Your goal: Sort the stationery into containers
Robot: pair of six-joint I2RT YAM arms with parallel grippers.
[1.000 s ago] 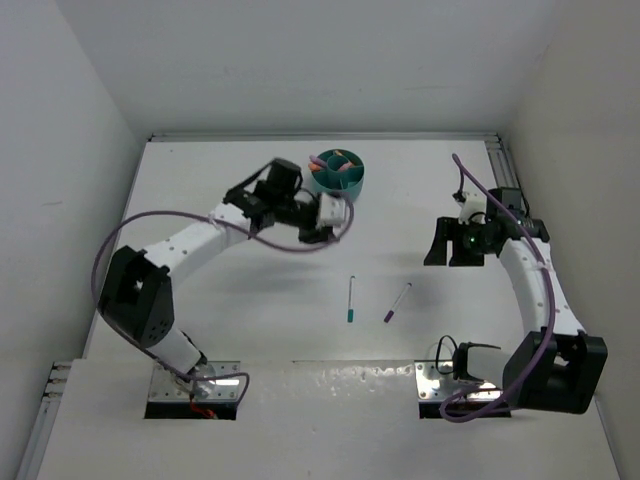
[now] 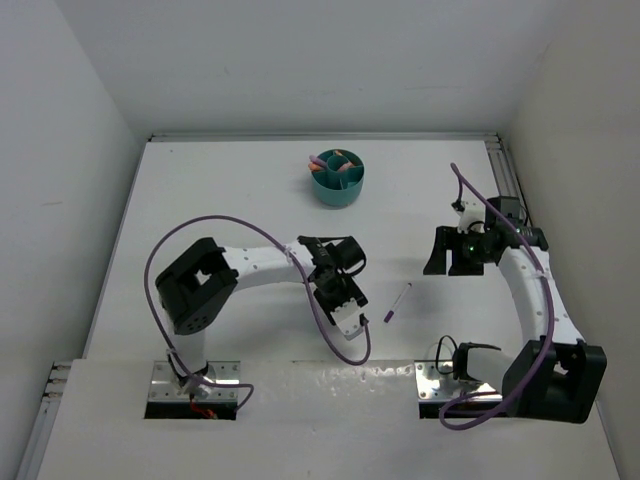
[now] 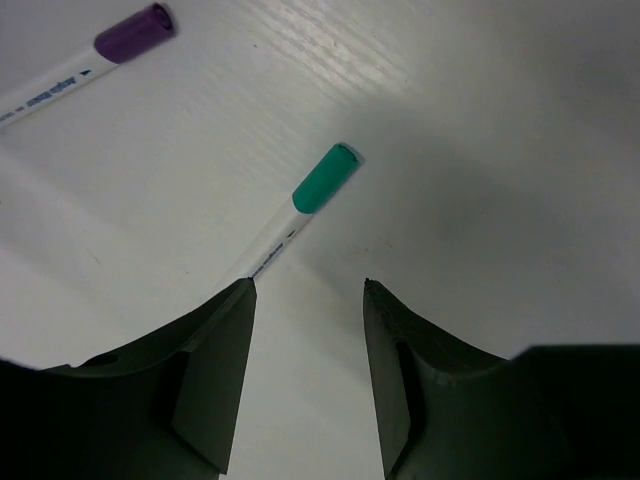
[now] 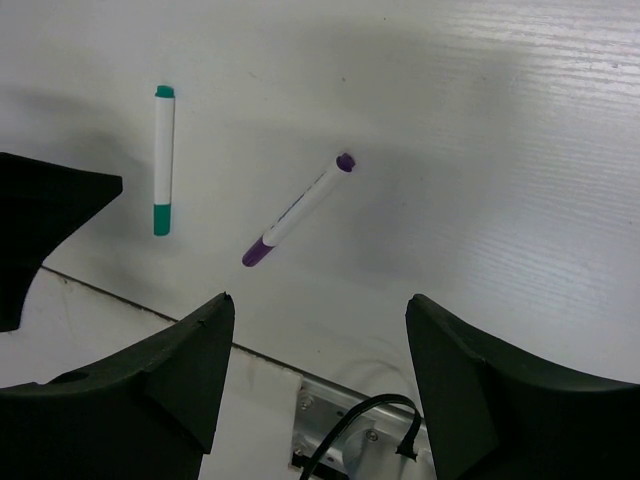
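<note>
A teal-tipped marker [image 3: 322, 180] [image 4: 163, 155] lies on the white table, with my open left gripper [image 2: 342, 306] over it; in the top view that arm hides it. A purple-tipped marker [image 2: 397, 302] [image 3: 133, 36] [image 4: 298, 210] lies to its right at an angle. My right gripper [image 2: 440, 255] stands open above the table's right side, nothing between its fingers. A teal round container [image 2: 335, 195] at the back holds several colored items.
The table [image 2: 210, 170] is clear at the back left and right. A black cable [image 4: 350, 420] and metal mount lie beyond the front edge, below my right gripper.
My left gripper has moved from beside the container toward the front, down to over the teal marker. The right arm has shifted only slightly.
</note>
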